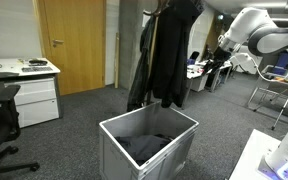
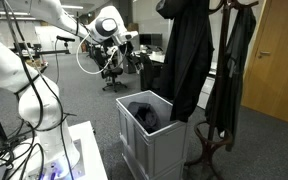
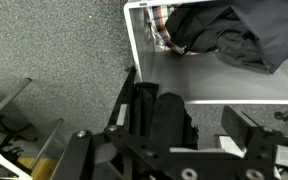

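My gripper (image 1: 216, 62) is held up to the right of a large grey-white bin (image 1: 109, 140), well above its rim. In the wrist view the gripper is open, with its dark fingers spread apart. A dark, cloth-like shape (image 3: 171, 118) shows between them there, and what it is I cannot tell. Dark cloth (image 1: 152, 146) lies bunched inside the bin. A plaid patch (image 3: 162, 26) shows beside dark fabric (image 3: 219, 32) in the bin. Long black coats (image 2: 189, 65) hang close above and beside the bin.
A wooden coat stand (image 2: 208, 148) stands right beside the bin. Farther off are a white desk (image 1: 24, 85), a black office chair (image 1: 1, 125) and a metal rack (image 1: 276, 98). Carpet (image 1: 74, 125) left of the bin is clear.
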